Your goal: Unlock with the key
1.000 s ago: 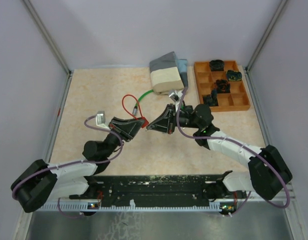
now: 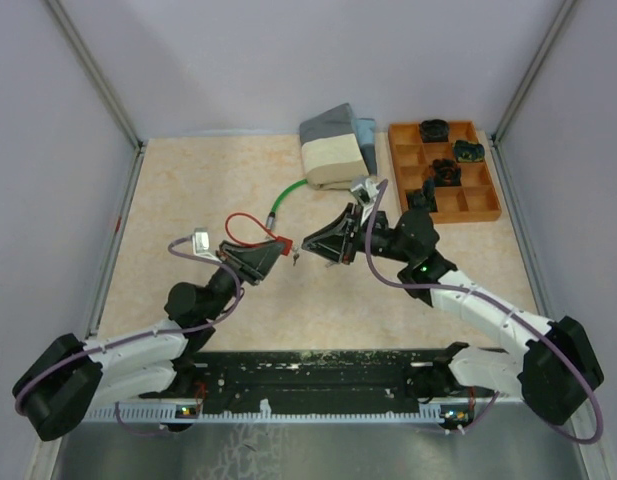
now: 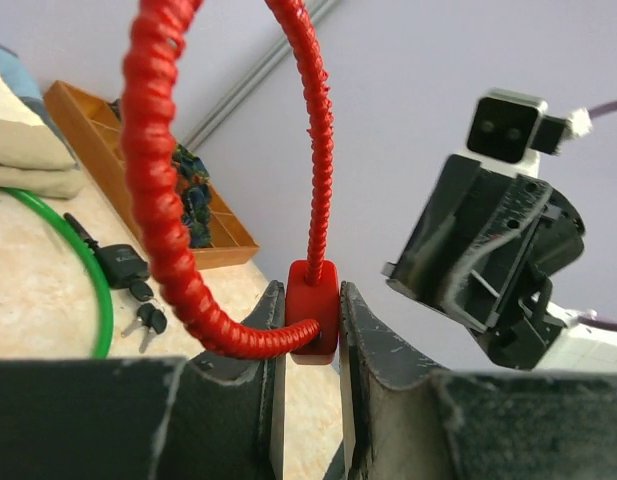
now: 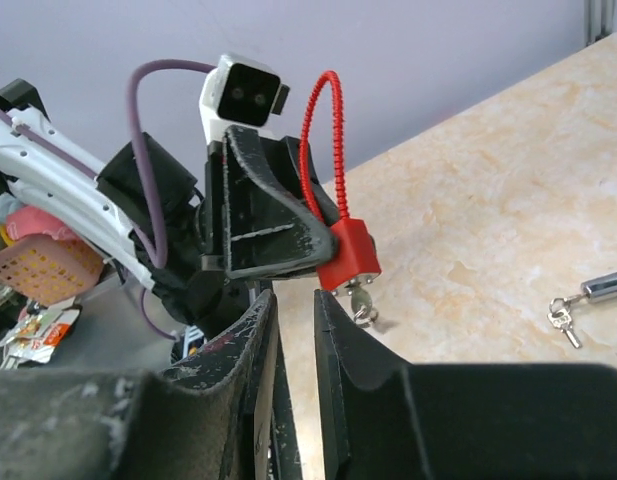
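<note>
My left gripper is shut on the red lock [image 4: 348, 255] with its looped red cable [image 3: 158, 180]; a small key on a ring [image 4: 363, 310] hangs at the lock's lower end. My right gripper is slightly to the right of the lock, fingers parted with a narrow gap and nothing seen between them. A silver cylinder lock with keys [image 4: 600, 287] lies on the table in the right wrist view. More keys [image 3: 148, 322] and a black lock [image 3: 121, 264] lie near the green cable [image 3: 93, 290].
A folded grey and cream cloth [image 2: 333, 160] lies at the back. An orange compartment tray [image 2: 468, 205] with dark items stands at the back right. The front and left of the table are largely clear.
My right gripper has drawn back to the right, away from the lock, exposing the hanging key. My left gripper, holding the lock, has shifted slightly left.
</note>
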